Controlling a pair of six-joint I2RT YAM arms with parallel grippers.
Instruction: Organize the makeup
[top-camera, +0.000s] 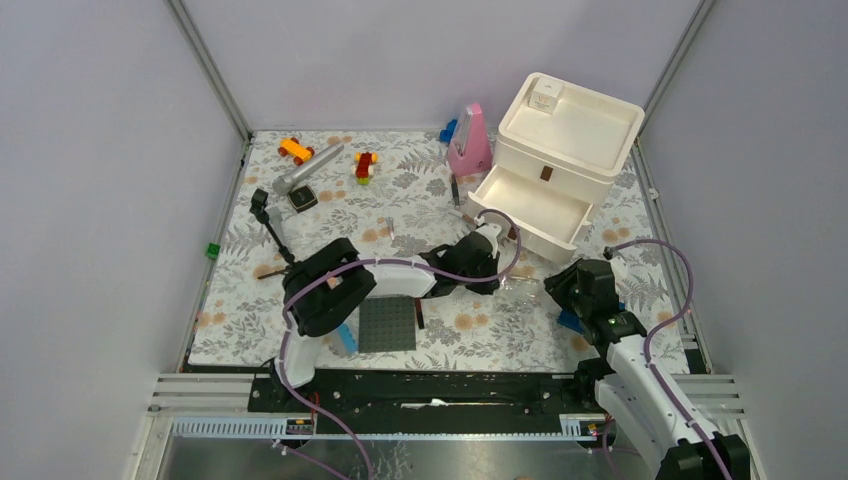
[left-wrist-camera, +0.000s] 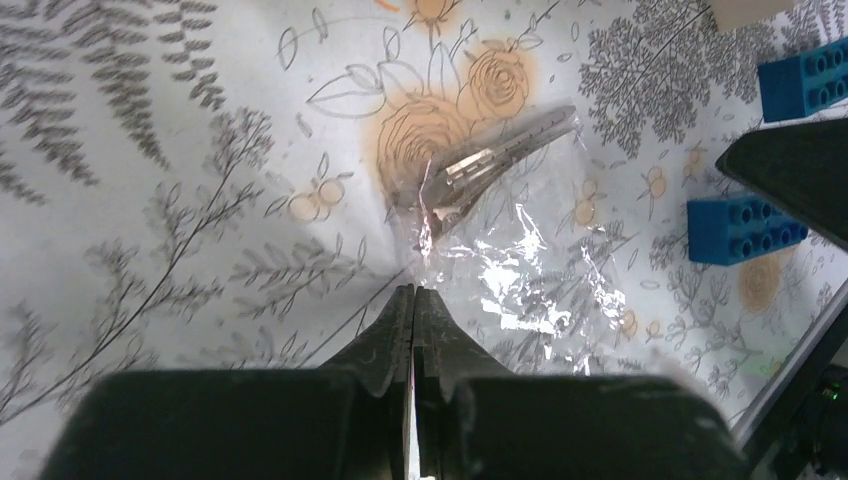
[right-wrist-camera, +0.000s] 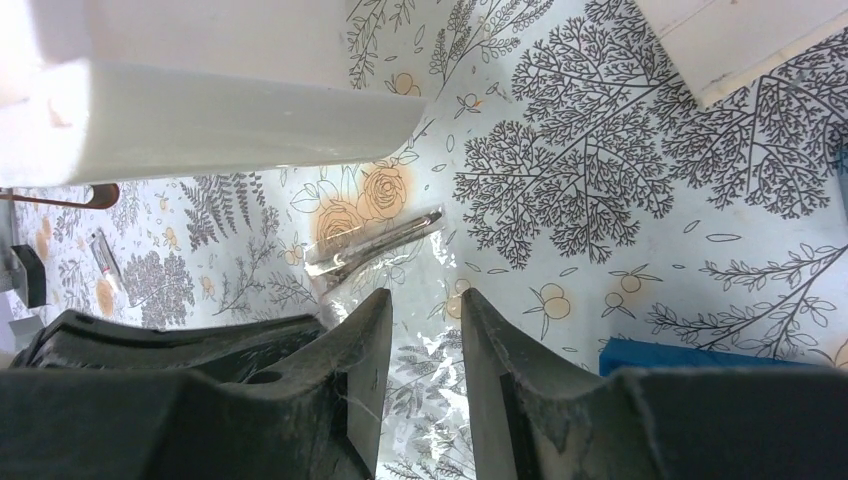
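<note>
A clear plastic pouch (top-camera: 520, 288) with slim metallic items inside (left-wrist-camera: 500, 155) lies on the floral mat between my grippers, near the open lower drawer (top-camera: 525, 205) of the white organizer. My left gripper is shut at the pouch's near edge, nothing visible between its fingers. My right gripper is part open above the pouch in the right wrist view, nothing seen held between its fingers.
Blue blocks (left-wrist-camera: 745, 230) lie beside the right gripper. A pink object (top-camera: 470, 145) stands left of the organizer (top-camera: 570, 120). Toy pieces and a silver cylinder (top-camera: 305, 170) lie at back left. A grey baseplate (top-camera: 387, 325) is at front left.
</note>
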